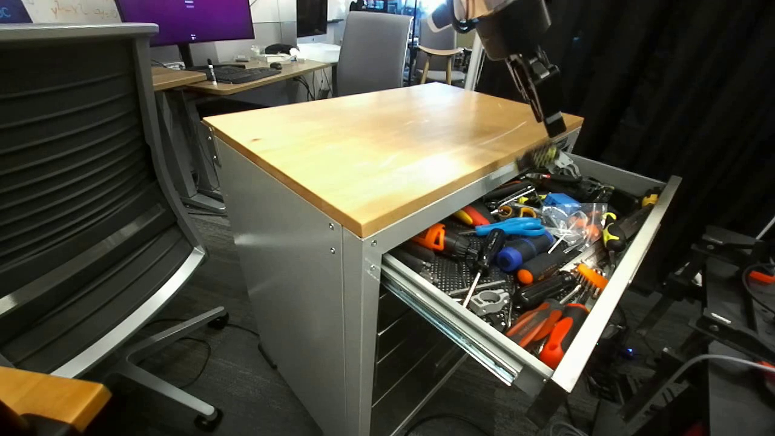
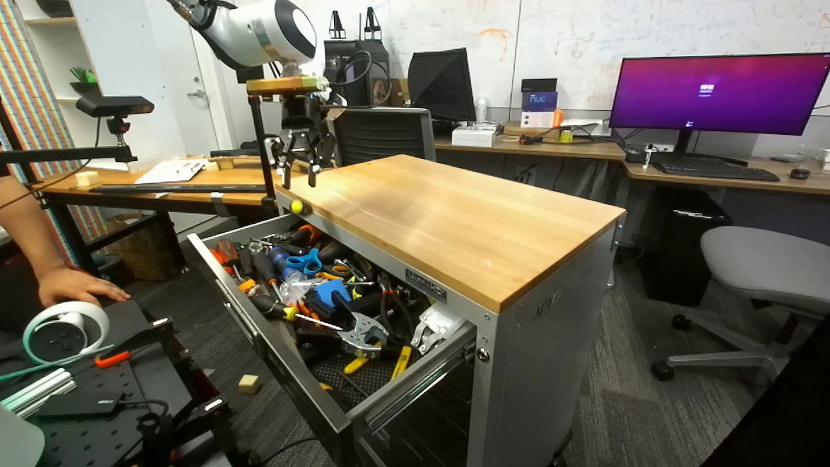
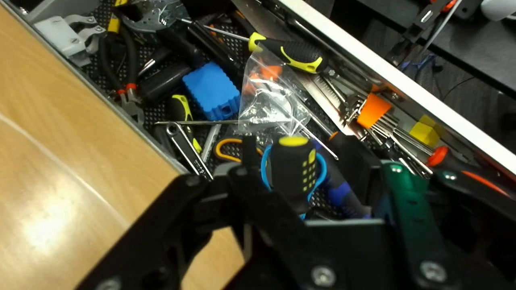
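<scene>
A small black-and-yellow screwdriver (image 1: pixel 539 156), blurred, is in the air just below my gripper (image 1: pixel 555 125), over the far end of the open drawer (image 1: pixel 617 280). In exterior view 2 the fingers of the gripper (image 2: pixel 300 178) stand apart, with the yellow end of the handle (image 2: pixel 296 206) beneath them. Looking down in the wrist view, the dotted handle (image 3: pixel 295 169) shows between the parted fingertips of the gripper, apart from both. Its shaft is hidden there. Tools lie jumbled in the drawer, among them blue-handled scissors (image 1: pixel 517 226).
The cabinet's wooden top (image 1: pixel 363 145) is bare. Also in the drawer are a blue block (image 3: pixel 213 90), a clear plastic bag (image 3: pixel 271 104) and several screwdrivers and pliers. A black cart (image 2: pixel 117 373) stands in front of the drawer, with a person's hand (image 2: pixel 82 284) on it.
</scene>
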